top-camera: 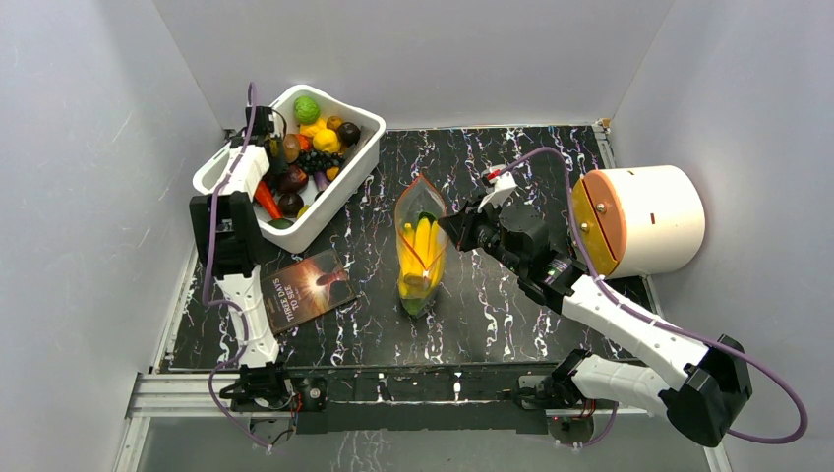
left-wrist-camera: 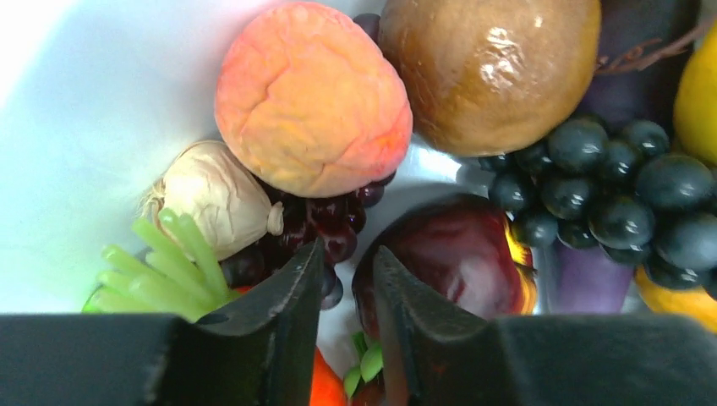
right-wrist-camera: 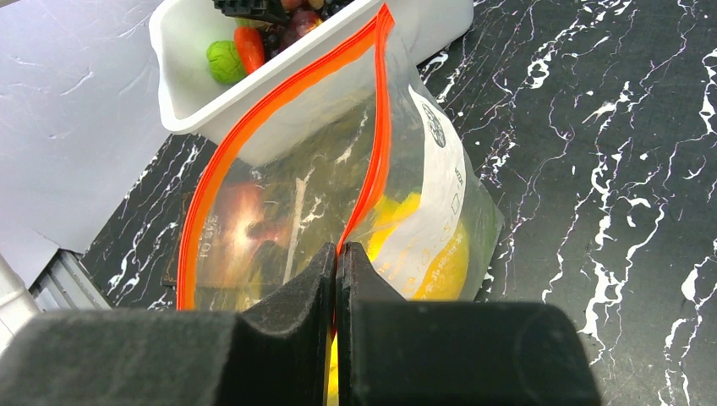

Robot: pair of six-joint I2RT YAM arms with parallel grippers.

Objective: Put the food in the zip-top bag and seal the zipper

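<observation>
The clear zip top bag stands on the table with its orange-rimmed mouth gaping; yellow food and something dark green are inside. My right gripper is shut on the edge of the bag's orange zipper rim. Over the white bin, the fingers of my left gripper stand a narrow gap apart. Dark grapes, a red-orange food and a green stem show in or below that gap; whether anything is gripped is unclear. Around it lie a peach, a garlic bulb and a dark red fruit.
The white bin at the back left is full of mixed produce. In front of it lies a book. A white cylinder with a yellow end stands at the right. Marble table around the bag is clear.
</observation>
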